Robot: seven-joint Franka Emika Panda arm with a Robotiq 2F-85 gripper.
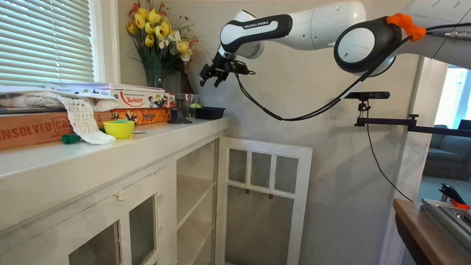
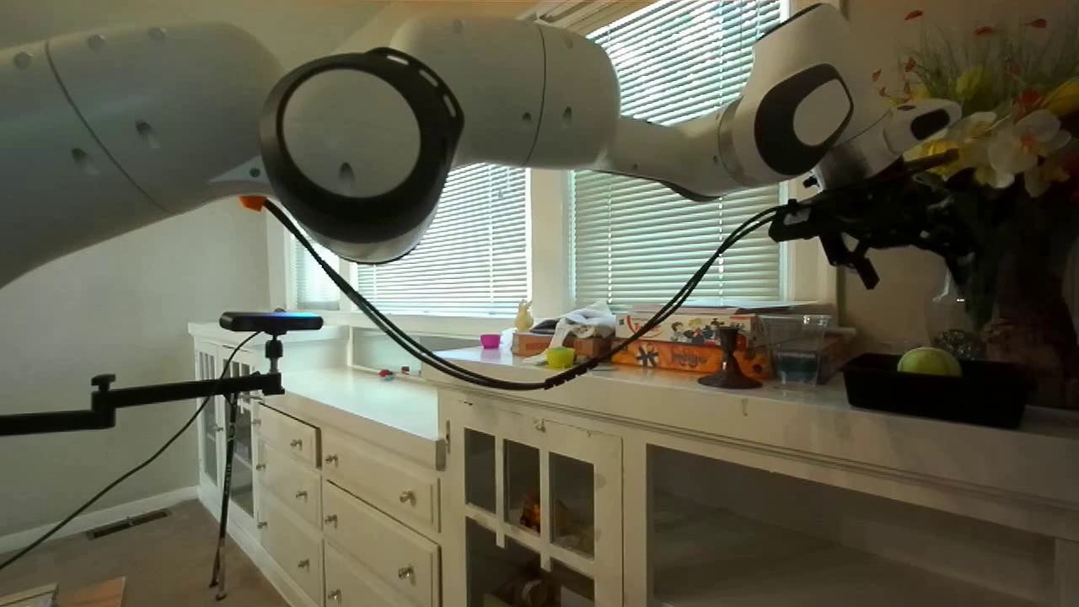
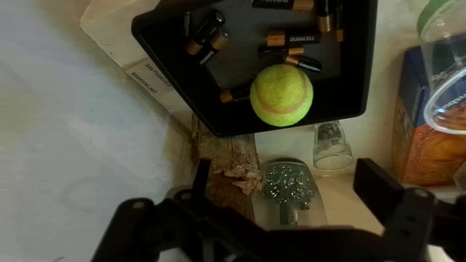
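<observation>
My gripper (image 1: 209, 82) hangs in the air above the far end of the white counter, open, with nothing between its fingers. In the wrist view its two dark fingers (image 3: 376, 190) stand wide apart at the lower part of the picture. Ahead of them lies a black tray (image 3: 356, 102) holding a yellow-green tennis ball (image 3: 281, 95) and several batteries (image 3: 301, 38). The ball sits near one edge of the tray, apart from the gripper. In the second exterior view the tray (image 2: 936, 400) and the ball (image 2: 928, 362) are below the gripper (image 2: 915, 278).
Near the tray stand a clear plastic cup (image 2: 797, 349), a dark candle holder (image 2: 730, 359) and stacked game boxes (image 1: 139, 99). A vase of flowers (image 1: 155, 75) rises close beside the gripper. The wall (image 1: 282, 110) borders the tray's other side.
</observation>
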